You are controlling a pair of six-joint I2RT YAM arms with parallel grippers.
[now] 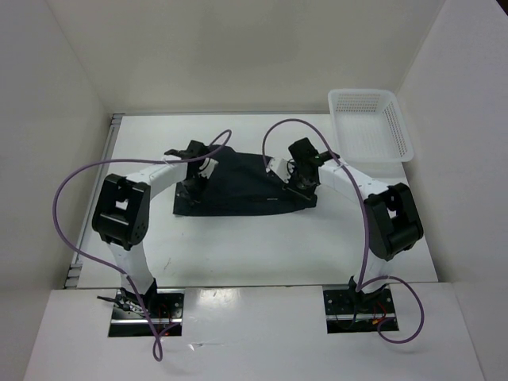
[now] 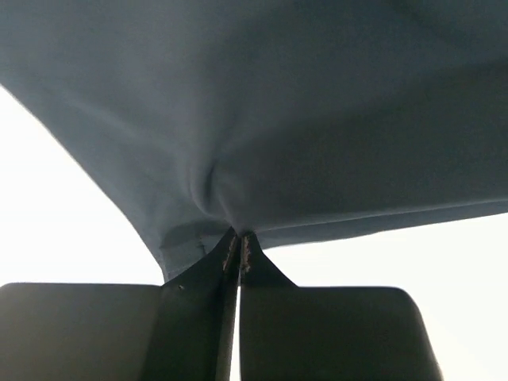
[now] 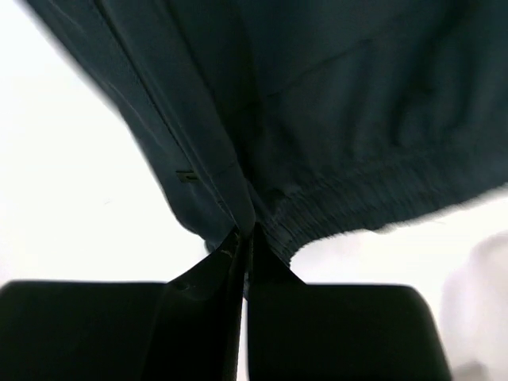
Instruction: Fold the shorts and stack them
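The dark shorts [image 1: 246, 186] lie spread on the white table, their front edge running nearly straight between my two arms. In the left wrist view my left gripper is shut on the shorts, with creases fanning out from the pinched cloth near a corner. My right gripper is likewise shut on the shorts; a folded ridge of cloth runs into its tips close to the ribbed hem [image 3: 341, 202]. The pinched cloth itself is hidden between the fingers.
A white basket [image 1: 371, 159] stands empty at the back right of the table. Bare white tabletop [image 1: 254, 254] lies in front of the shorts. Cables loop over both arms.
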